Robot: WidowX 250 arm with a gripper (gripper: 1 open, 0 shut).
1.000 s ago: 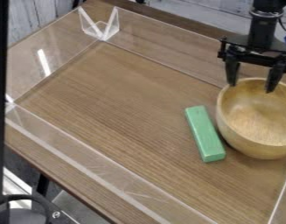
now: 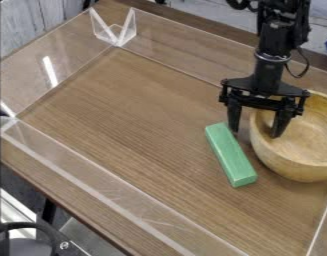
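My black gripper point(image 2: 270, 113) hangs open at the left side of a large tan bowl point(image 2: 307, 158) on the wooden table, its fingers reaching down over the rim, near the top end of a green rectangular block point(image 2: 230, 156). The block lies flat outside the bowl, just left of it. My arm hides the bowl's back part.
The wooden table point(image 2: 99, 120) is mostly clear to the left and front. A clear angular holder point(image 2: 115, 28) stands at the back left. A black object point(image 2: 39, 240) is at the lower left corner.
My gripper has come down and toward the front left, from behind the bowl to over its left rim beside the green block, whose top end has shifted a little to the left.
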